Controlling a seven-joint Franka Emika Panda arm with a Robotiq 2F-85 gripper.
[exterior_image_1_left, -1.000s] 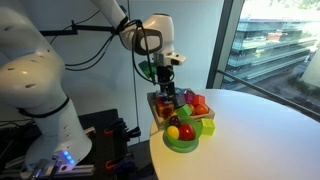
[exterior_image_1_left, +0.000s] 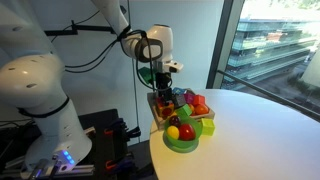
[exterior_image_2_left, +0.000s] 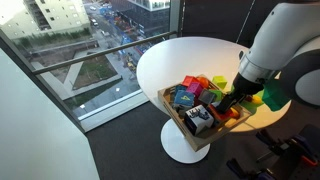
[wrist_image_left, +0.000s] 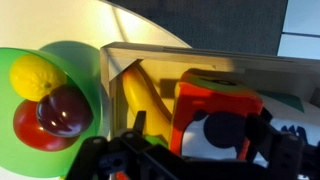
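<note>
My gripper is open in the wrist view, its dark fingers on either side of a red-orange box (wrist_image_left: 217, 98) with a black-and-white picture. I see no clear contact with it. The box lies in a wooden tray (wrist_image_left: 113, 60), beside a yellow banana (wrist_image_left: 147, 98). Exterior view 1 has the gripper (exterior_image_1_left: 162, 97) low over the tray's near left part. From the other side, exterior view 2 shows the arm over the tray (exterior_image_2_left: 180, 122), partly hiding what is beneath.
A green bowl (exterior_image_1_left: 181, 145) with a lemon and dark and red fruit stands close beside the tray. A yellow-green block (exterior_image_1_left: 208, 127) sits at its right. Colourful boxes (exterior_image_2_left: 185, 99) fill other parts of the tray. The white table (exterior_image_1_left: 260, 140) is clear to the right.
The arm and gripper have come down toward the tray over the last second. The tray, bowl and fruit appear unmoved.
</note>
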